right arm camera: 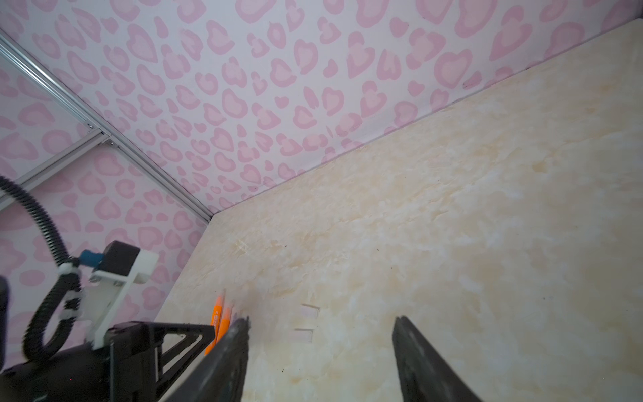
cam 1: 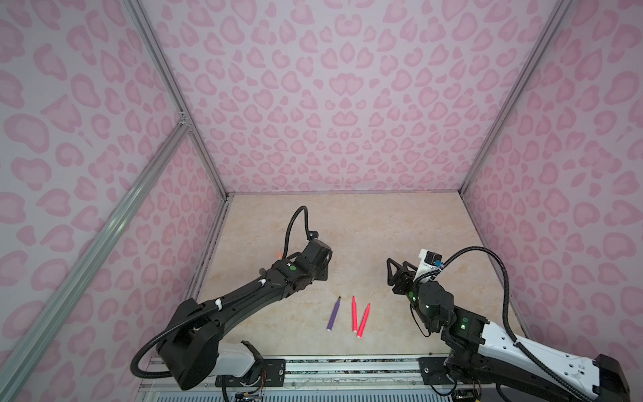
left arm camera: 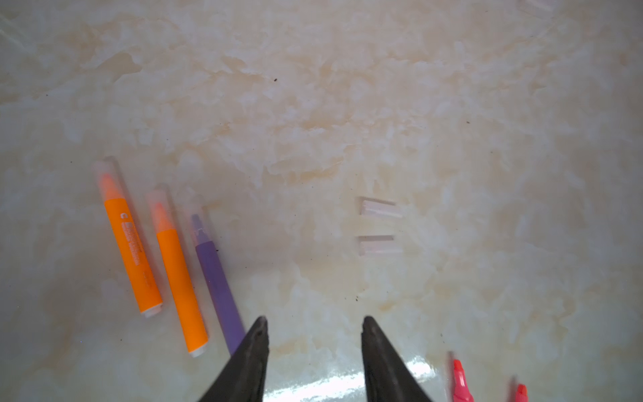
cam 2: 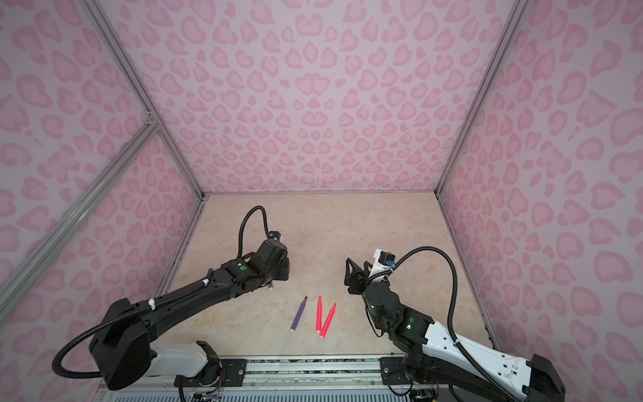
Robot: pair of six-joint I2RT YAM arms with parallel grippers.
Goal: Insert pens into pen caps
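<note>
One purple pen and two red pens lie on the table in front, their tips bare and pointing toward the back wall. Two loose clear caps lie side by side in the left wrist view. My left gripper hovers over the table near them, its fingers apart and nothing between. To the right, my right gripper stands open and empty above the table.
Left of the caps lie two orange pens and another purple pen, with clear caps over their tips. The left arm mostly covers them in the top views. The back of the table is clear.
</note>
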